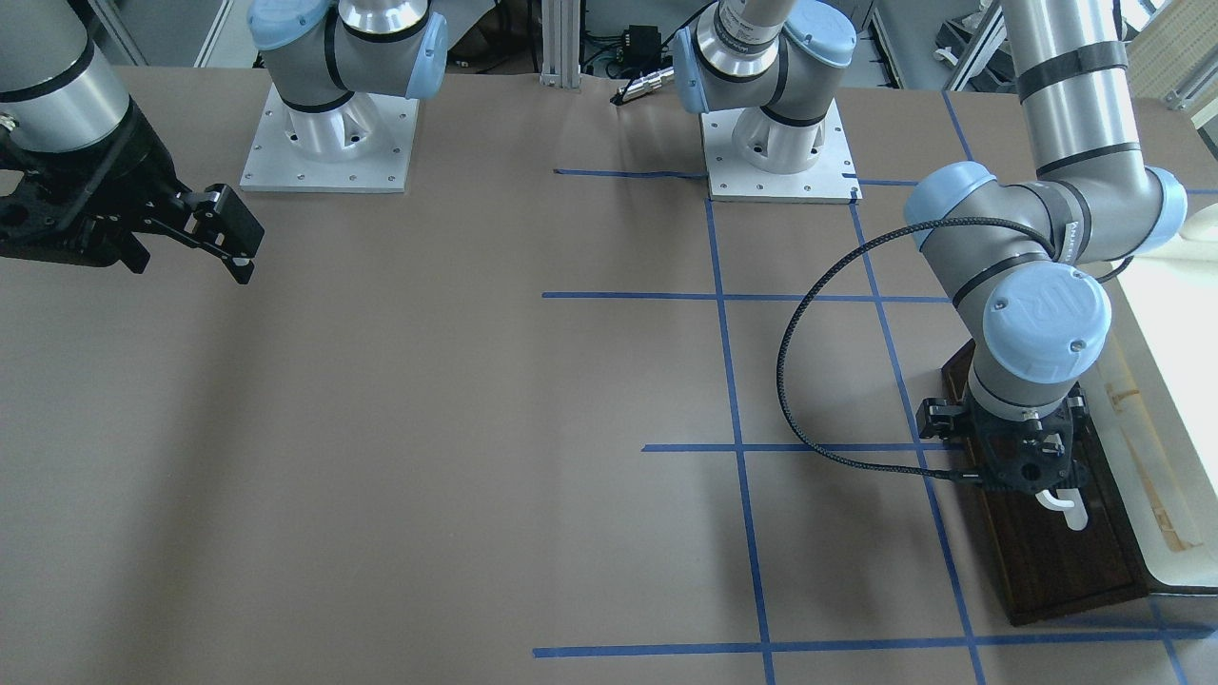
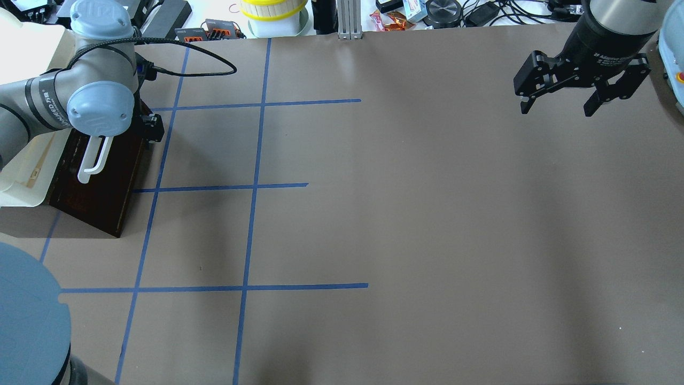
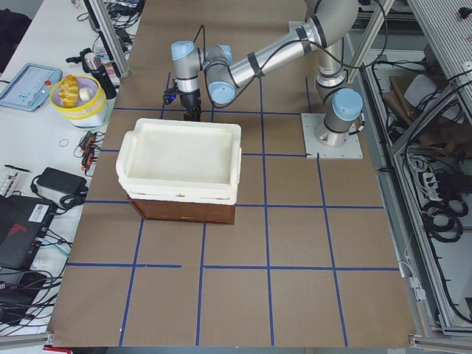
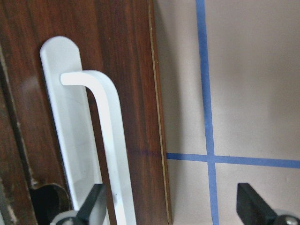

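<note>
My gripper hangs over the dark wooden box at the right of the front view, its black fingers wide apart with the white handle's bar between them. A white lever handle on a long plate lies on the wood face in the wrist view, the left finger over its lower part, the right finger out beyond the box's edge above the floor. In the top view the handle shows just below the gripper.
A cream tray sits on the wooden box. Other arms stand around the workspace, one with a black gripper at top right. The taped floor in the middle is clear.
</note>
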